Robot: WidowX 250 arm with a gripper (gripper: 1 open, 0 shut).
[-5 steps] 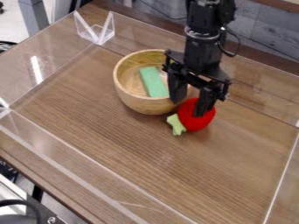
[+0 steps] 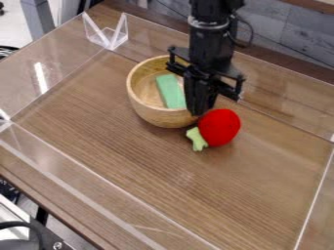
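Observation:
My gripper [image 2: 202,96] hangs over the right part of a wooden bowl [image 2: 147,103], with its fingers pointing down; it looks shut, and nothing shows between its fingers. Inside the bowl is a green block [image 2: 170,90]. A red round object [image 2: 220,127] lies on the table just right of the bowl, below and right of my fingertips, with a small light-green piece [image 2: 196,139] at its lower left.
The wooden table [image 2: 117,186] is clear in front and at the sides. A clear plastic object [image 2: 107,29] stands at the back left. A wall runs along the back right, and a black cable is at the bottom left.
My gripper has moved up and a little left, away from the red object, which now shows more fully. The bowl and the other things look unmoved.

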